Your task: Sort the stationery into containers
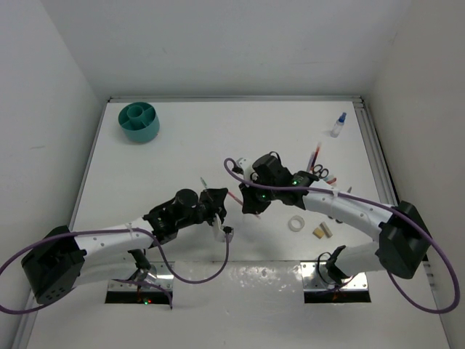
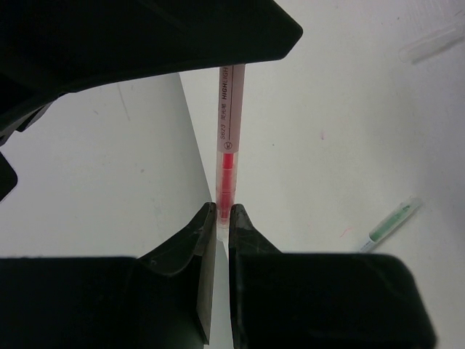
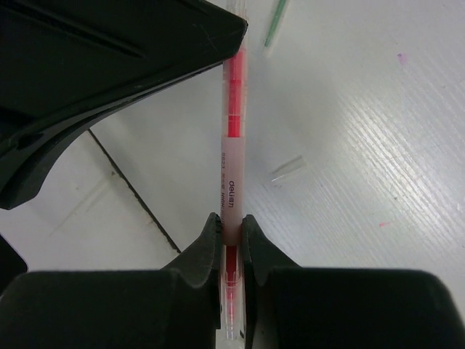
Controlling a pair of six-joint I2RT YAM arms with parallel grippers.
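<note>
A pink highlighter (image 1: 235, 197) is held between both grippers over the front middle of the table. My left gripper is shut on it in the left wrist view; my right gripper is shut on its pale labelled barrel in the right wrist view. A green pen (image 2: 392, 222) lies on the table beside them. The teal container (image 1: 139, 127) with compartments stands at the back left.
At the right lie several pens (image 1: 313, 160), scissors (image 1: 320, 171), a tape ring (image 1: 296, 224) and small blocks (image 1: 318, 233). A blue-capped bottle (image 1: 338, 126) is at the back right. The back middle is clear.
</note>
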